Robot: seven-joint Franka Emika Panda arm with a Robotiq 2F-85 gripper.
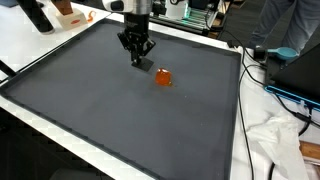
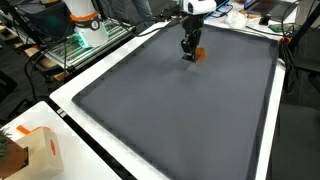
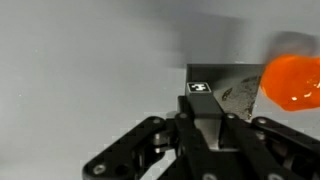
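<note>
My gripper is shut on a dark, square-edged block point(image 3: 238, 92), which has a worn grey patch on its face. In exterior view 1 the dark block point(image 1: 144, 65) hangs low at the fingertips, close to the table surface; whether it touches cannot be made out. An orange, rounded piece point(image 1: 163, 77) lies just beside it, toward the right and front. The wrist view has the orange piece point(image 3: 291, 82) at the right edge, close to the block. Exterior view 2 shows the orange piece point(image 2: 200, 54) partly behind the gripper point(image 2: 188, 56).
The grey tabletop point(image 1: 120, 100) is broad and clear in front and to the left. White cloth or plastic point(image 1: 278, 140) lies beyond its right edge, near cables. An orange-and-white device point(image 2: 42, 150) stands off the near-left corner in exterior view 2.
</note>
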